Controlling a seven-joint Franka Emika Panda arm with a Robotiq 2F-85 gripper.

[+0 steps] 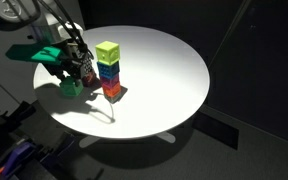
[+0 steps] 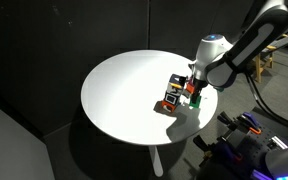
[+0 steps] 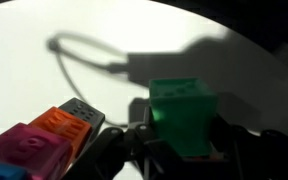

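A green block sits between the fingers of my gripper, which is shut on it. In exterior view 1 the green block is low over the left part of the white table; I cannot tell whether it touches the surface. Just right of it stands an upright stack of coloured blocks, with a yellow-green block on top, a blue block below, and an orange block further down. In the wrist view the stack's orange block and pink block appear at lower left, apart from the held block.
The round white table is otherwise clear, with wide free room right of and behind the stack. Its near edge lies well in front of the stack. Shadows of the arm and blocks fall on the tabletop.
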